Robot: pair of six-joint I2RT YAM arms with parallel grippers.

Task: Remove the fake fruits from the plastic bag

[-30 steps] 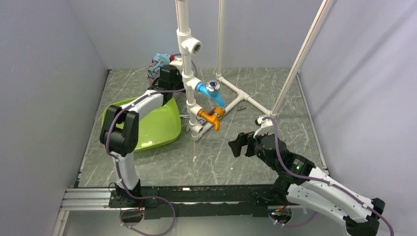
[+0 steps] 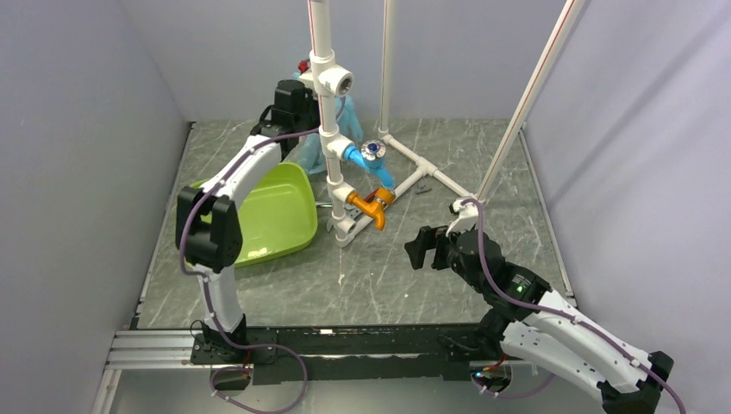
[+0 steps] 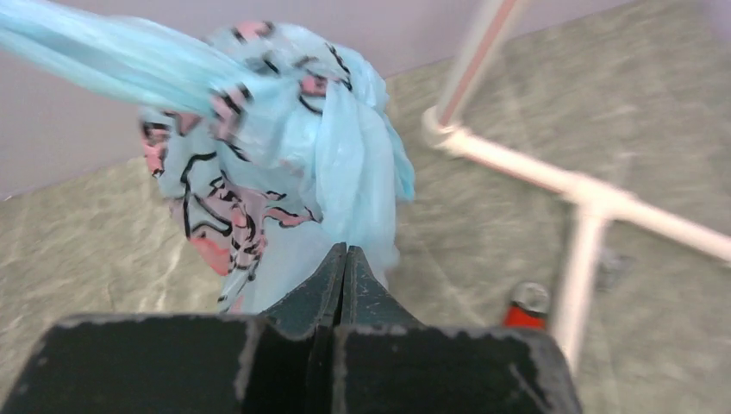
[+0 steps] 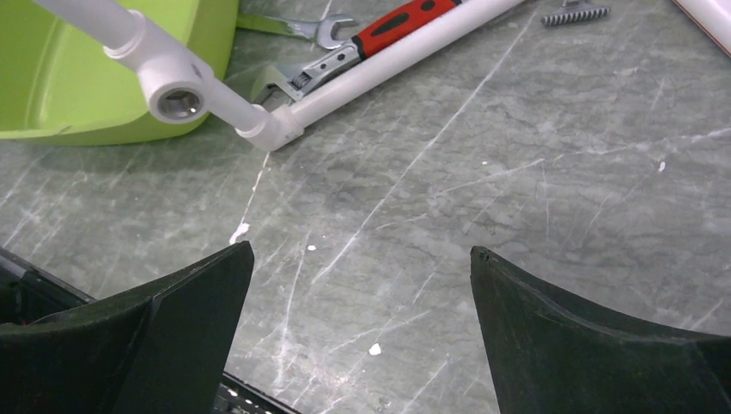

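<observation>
The light-blue plastic bag (image 3: 284,172), with pink and black print, fills much of the left wrist view behind my fingertips. A stretched strip of it runs to the upper left. In the top view, blue plastic of the bag (image 2: 349,119) shows behind the white post, partly covered by my left arm. No fruit can be made out. My left gripper is shut, its tips overlapping the bag in view; no plastic shows between them. My right gripper stands open and empty above bare floor at the right, far from the bag.
A green tray (image 2: 293,233) lies below the left arm. The white pipe frame (image 2: 328,112), with a blue valve (image 2: 372,153) and orange tap (image 2: 371,207), stands mid-scene. A red-handled wrench (image 4: 392,33) rests along its base. Floor (image 2: 388,285) at front centre is clear.
The bag has moved from left of the left gripper to the right, behind the post. The left arm moved slightly up in the top view. The right arm has barely moved.
</observation>
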